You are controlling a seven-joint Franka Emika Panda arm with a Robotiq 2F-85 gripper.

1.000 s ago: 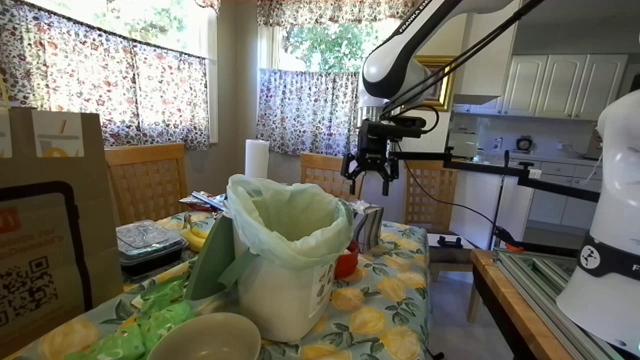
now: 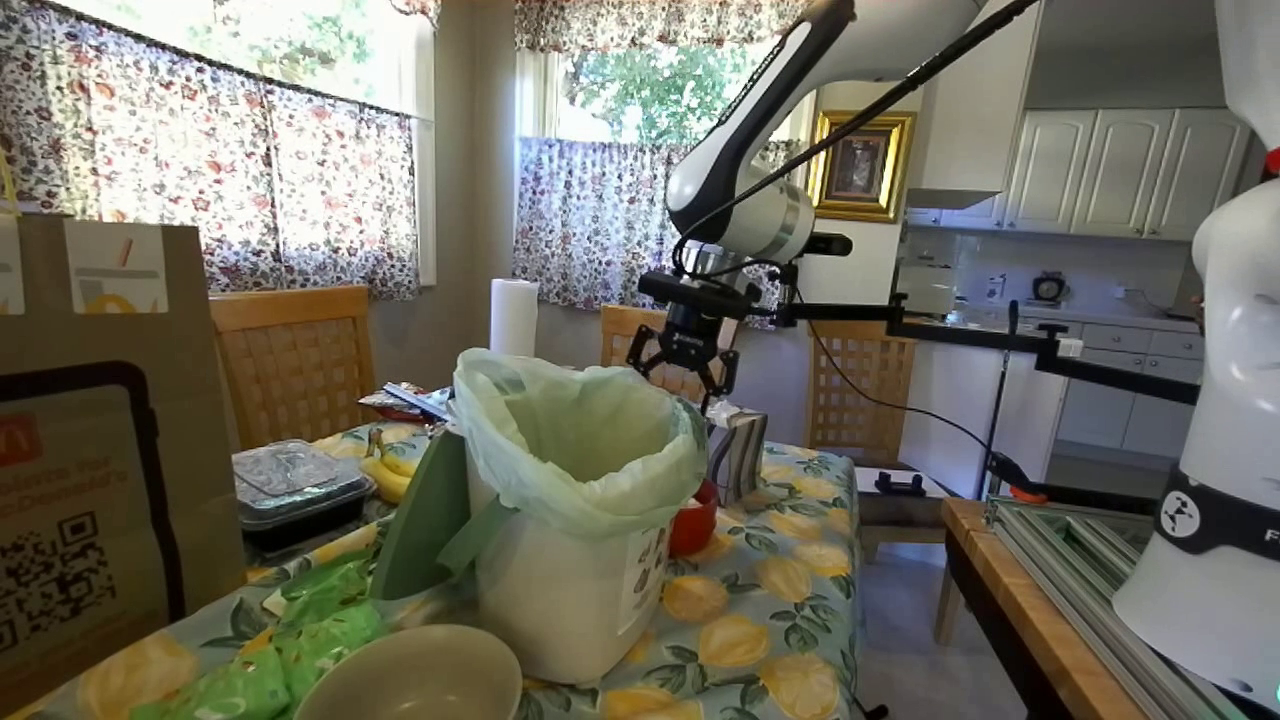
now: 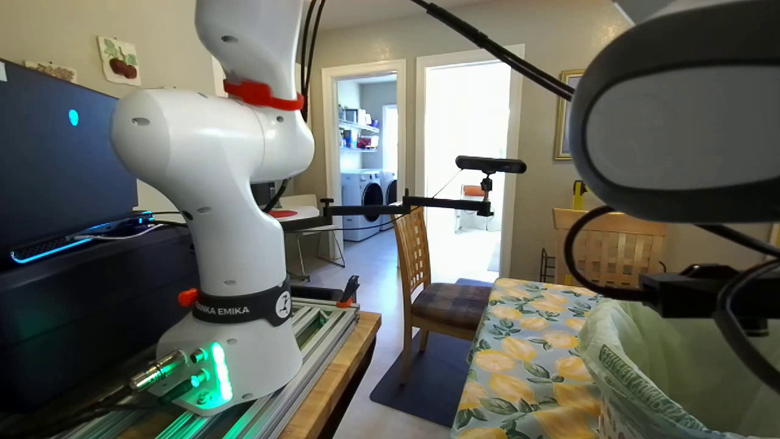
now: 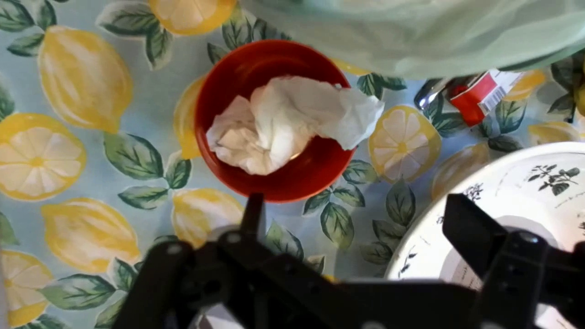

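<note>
A red bowl [image 4: 230,170] with crumpled white tissue [image 4: 290,120] in it sits on the lemon-print tablecloth. In exterior view 1 the red bowl [image 2: 696,522] is partly hidden behind the white bin [image 2: 552,588], which has a pale green liner [image 2: 588,510]. My gripper [image 2: 681,371] is up above the table behind the bin, tilted. In the wrist view my gripper has its fingers wide apart, with nothing between them. Its left finger [image 4: 253,216] appears just below the bowl's edge, and the right one overlaps a white patterned bowl [image 4: 422,246].
Beside the bin are a beige bowl [image 2: 414,678], green bags [image 2: 318,642], bananas [image 2: 386,474], a black container [image 2: 300,486] and a paper towel roll [image 2: 513,318]. A red-and-white wrapper [image 4: 477,98] lies near the liner. The tablecloth [image 3: 519,351] is clear toward the robot's side.
My arm and gripper have moved left and slightly down in exterior view 1, toward the bin, and the gripper has tilted. The things on the table have stayed put.
</note>
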